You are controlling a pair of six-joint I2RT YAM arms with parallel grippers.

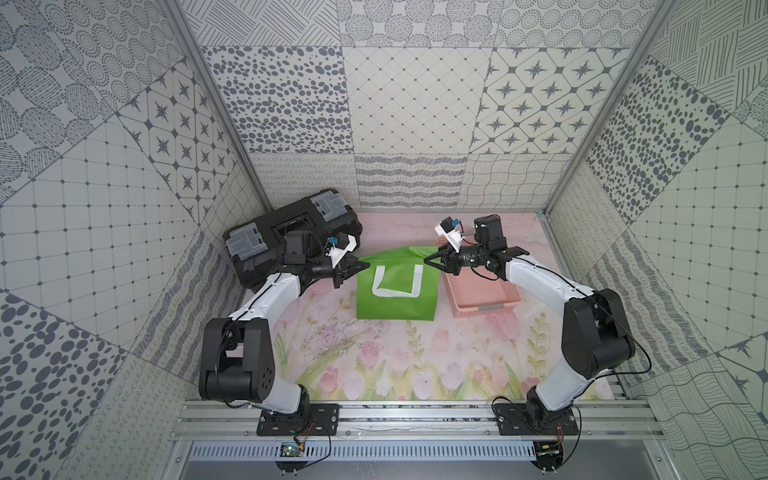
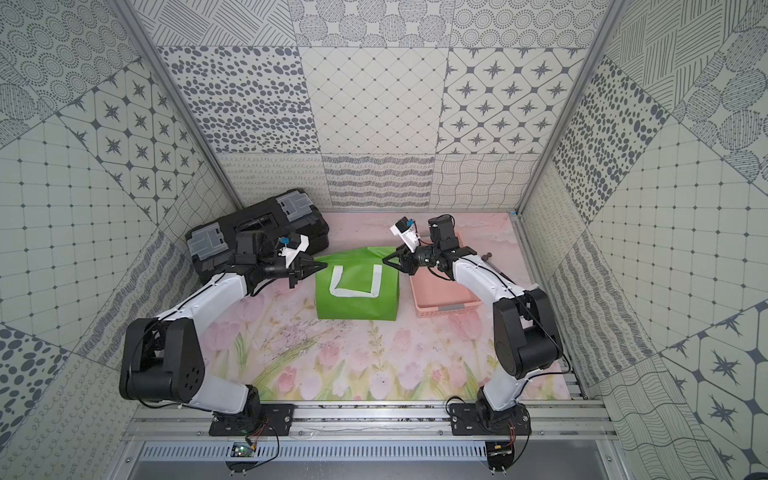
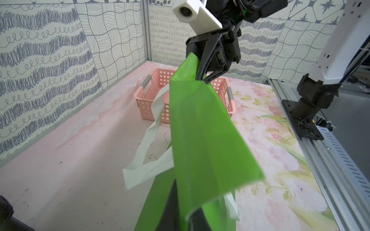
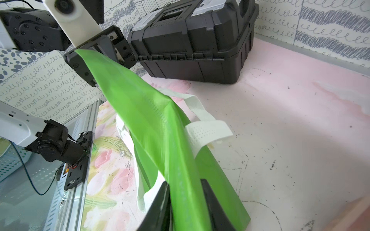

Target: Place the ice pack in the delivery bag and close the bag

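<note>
The green delivery bag [image 1: 396,308] with white straps stands mid-table, its upper edge stretched between my two arms. At its upper left corner my left gripper [image 1: 369,265] is shut on the bag's thin cloth; dark fingers [image 3: 172,207] pinch it in the left wrist view. My right gripper [image 1: 426,261] is at the upper right corner. In the right wrist view, green cloth [image 4: 179,173] runs between its parted fingers. No ice pack can be made out in any view, and the bag's inside is hidden.
A pink basket [image 1: 486,308] stands right of the bag, partly under my right arm. At the back left is a black toolbox [image 1: 300,209] behind my left arm. The flowered table [image 1: 424,364] is clear in front.
</note>
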